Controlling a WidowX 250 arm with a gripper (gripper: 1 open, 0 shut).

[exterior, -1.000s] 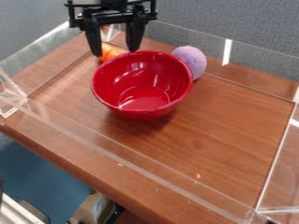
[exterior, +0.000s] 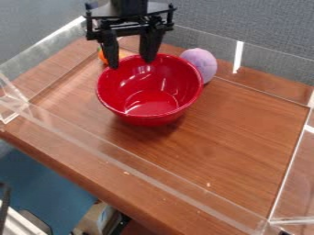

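Observation:
My black gripper [exterior: 130,55] hangs at the top, over the back rim of a red bowl [exterior: 150,95], its two fingers parted with a gap between them. A pale purple ball [exterior: 203,64] sits just behind the bowl to the right. A small orange object [exterior: 102,56] at the back left is mostly hidden behind the gripper.
Clear low walls surround the wooden table [exterior: 215,165]. The right and front parts of the table are clear. Below the front left edge lie a blue floor and some hardware.
My gripper has moved down and slightly right, toward the bowl, now covering more of the orange object. The bowl and ball look unmoved.

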